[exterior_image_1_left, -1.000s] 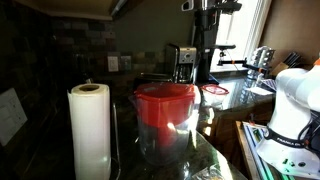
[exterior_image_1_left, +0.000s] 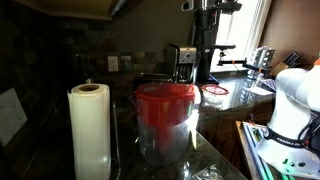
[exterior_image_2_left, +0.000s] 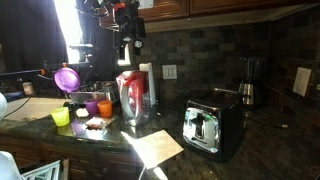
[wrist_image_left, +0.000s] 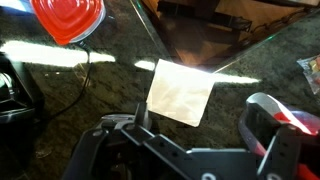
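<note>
A tall clear pitcher with a red top (exterior_image_1_left: 166, 110) stands on the counter; it also shows as a red pitcher (exterior_image_2_left: 132, 95) in exterior view 2. Above and beyond it in exterior view 1, my gripper (exterior_image_1_left: 208, 42) hangs from the arm, touching nothing visible. Its dark fingers spread apart along the bottom of the wrist view, and the gripper has an empty gap. Below that gap a pale square sheet (wrist_image_left: 180, 92) lies flat on the counter. A red-and-white rim (wrist_image_left: 285, 112) shows near the right finger.
A paper towel roll (exterior_image_1_left: 90, 132) stands left of the pitcher. In exterior view 2 a chrome toaster (exterior_image_2_left: 213, 125) sits right of the pale sheet (exterior_image_2_left: 155, 148), and several coloured cups (exterior_image_2_left: 93, 107) stand at left. A red-lidded round container (wrist_image_left: 70, 18) occupies the wrist view's top left.
The arm and gripper look unmoved. In exterior view 1 the bright patch on the counter at the lower right has become dimmer, and the shading on the red pitcher top differs slightly.
</note>
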